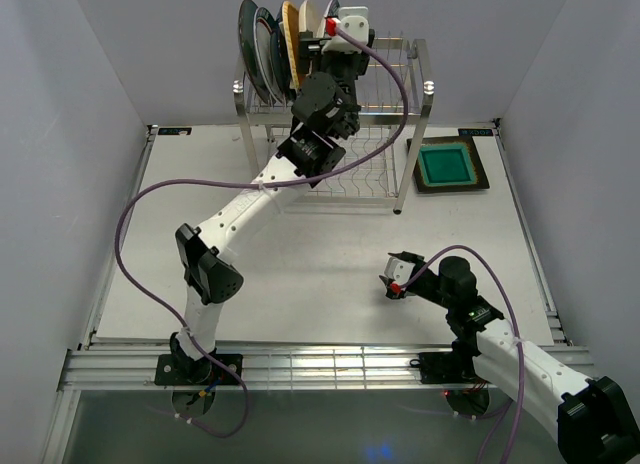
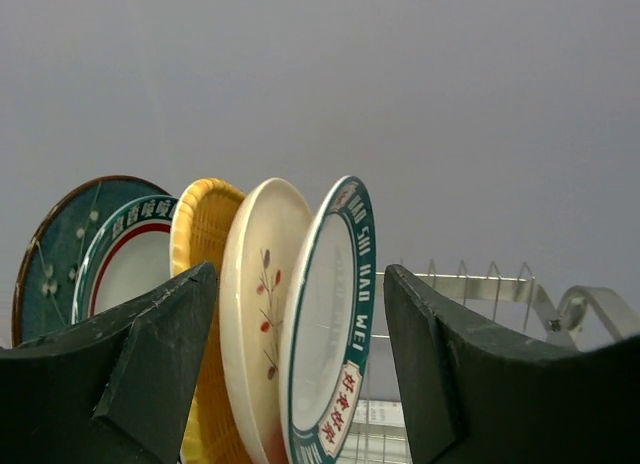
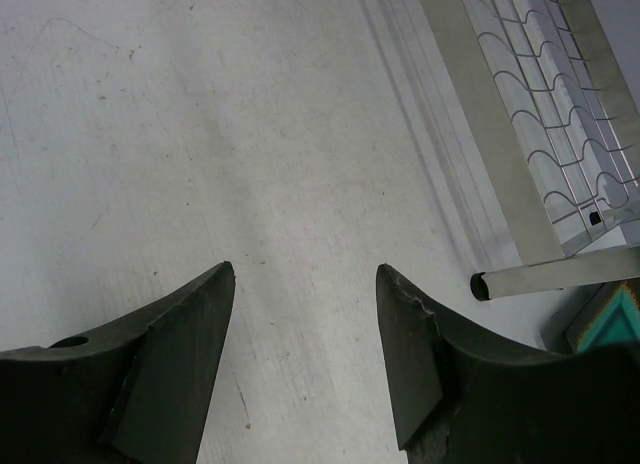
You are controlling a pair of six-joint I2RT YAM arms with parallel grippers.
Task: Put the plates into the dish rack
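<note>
Several plates stand upright in the upper tier of the metal dish rack (image 1: 420,79): dark green ones (image 1: 247,44), a yellow one (image 2: 182,234), a cream one with a floral print (image 2: 250,324) and a white one with lettering (image 2: 335,314). My left gripper (image 1: 335,44) is raised at the rack among the right-most plates; in the left wrist view its fingers are apart, framing those plates from close by, and contact cannot be told. My right gripper hangs open over the white table at the front right, with nothing between its fingers.
A dark tray (image 1: 475,179) with a green inner tray (image 1: 445,164) lies right of the rack. The rack's lower tier (image 3: 555,124) looks empty. The table's (image 1: 200,264) middle is clear. Walls close in on both sides.
</note>
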